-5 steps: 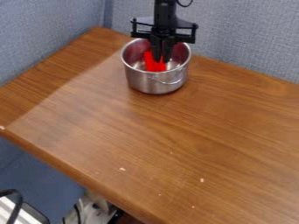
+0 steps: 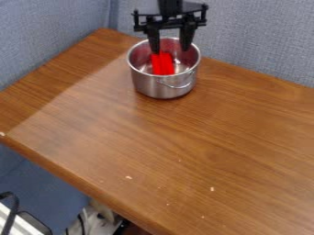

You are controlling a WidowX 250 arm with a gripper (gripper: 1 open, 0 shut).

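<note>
A silver metal pot (image 2: 164, 86) stands toward the back of the wooden table (image 2: 185, 165), a thin wire handle hanging on its front side. A red object (image 2: 163, 63) is inside it, partly hidden by the near wall. My black gripper (image 2: 170, 42) is over the pot's back rim, its two fingers pointing down and apart, open, above the red object with nothing visibly held between them.
The front and right of the table are clear. Grey-blue padded walls border the back and left. Past the table's lower-left edge, cables and some white hardware lie below.
My gripper has risen from down in the pot to just above it, its fingers now spread wider in view. The red object remains in the pot.
</note>
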